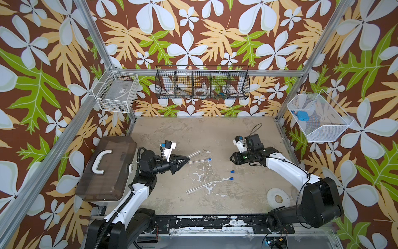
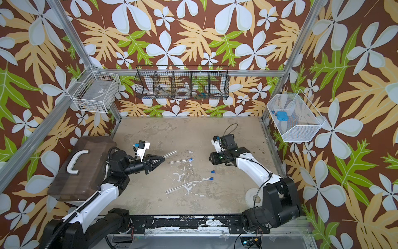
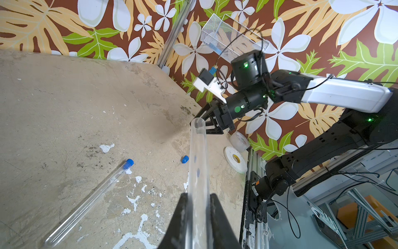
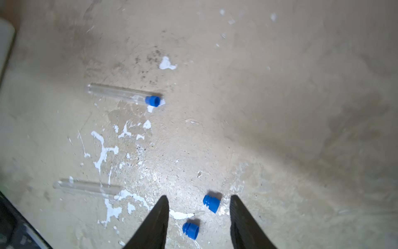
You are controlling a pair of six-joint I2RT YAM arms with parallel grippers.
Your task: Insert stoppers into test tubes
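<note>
A clear test tube (image 3: 198, 157) points up and away from my left gripper, which is shut on it; no stopper shows at its mouth. My right gripper is open above the table with nothing gripped. Beneath it on the table lie two loose blue stoppers, the farther stopper (image 4: 211, 203) and the nearer stopper (image 4: 190, 230). A second tube (image 4: 118, 93) lies on the table with a blue stopper (image 4: 153, 100) in its end. An unstoppered third tube (image 4: 87, 188) lies nearer the table's front, apart from the loose stoppers.
A brown case (image 1: 107, 169) stands at the left edge. At the right front lies a white tape roll (image 1: 278, 198). Wire baskets (image 1: 202, 85) hang along the back wall. The back of the table is bare.
</note>
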